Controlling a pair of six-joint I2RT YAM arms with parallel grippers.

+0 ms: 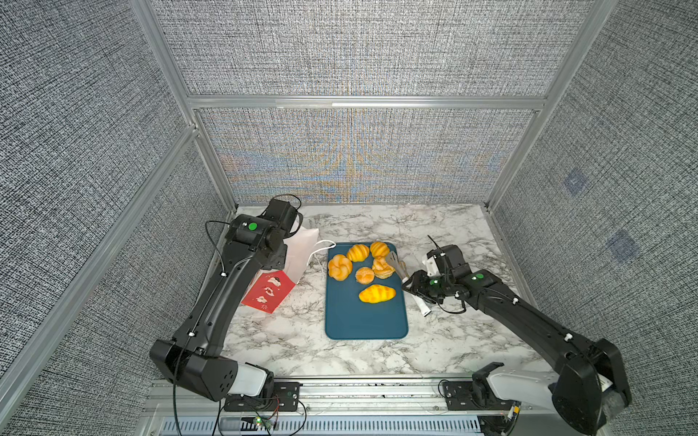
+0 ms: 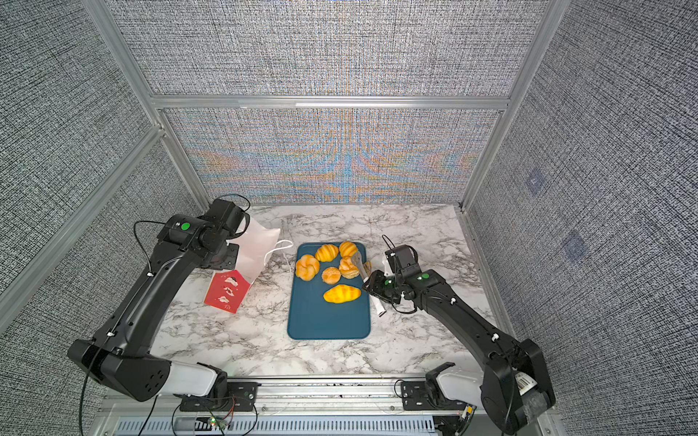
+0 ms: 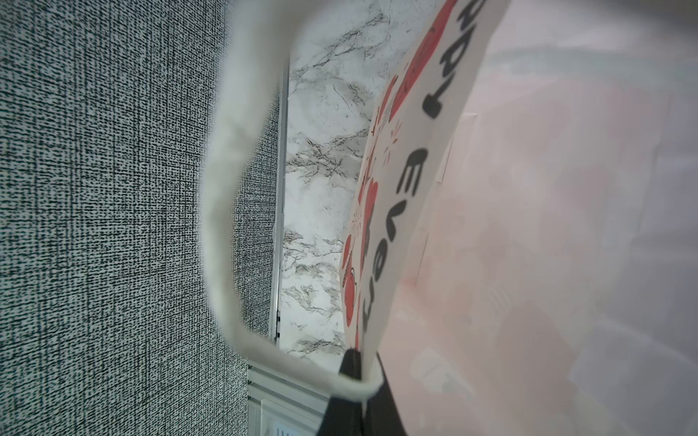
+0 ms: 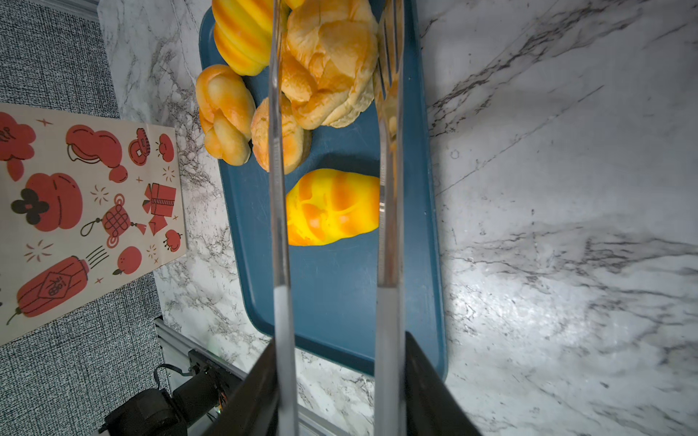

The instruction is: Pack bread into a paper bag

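Note:
Two long metal tongs arms [image 4: 390, 239] run forward from my right gripper, whose fingers press on them from both sides. Their forked tips straddle a layered bun [image 4: 331, 61] at the tray's far right; firm contact on both sides is hard to judge. Also on the blue tray [image 1: 365, 327] lie a yellow loaf [image 1: 377, 293], a small round bun [image 1: 364, 275], a twisted bun [image 1: 339, 267] and two ridged rolls. To the left, my left gripper is shut on the rim and white handle of the paper bag [image 1: 301, 254], its mouth held open. The bag's inside bottom is unclear.
The tray's near half is bare. Marble tabletop [image 1: 363, 357] is clear in front of the tray and at the back right. The other white bag handle [image 1: 325, 245] reaches toward the tray's left edge.

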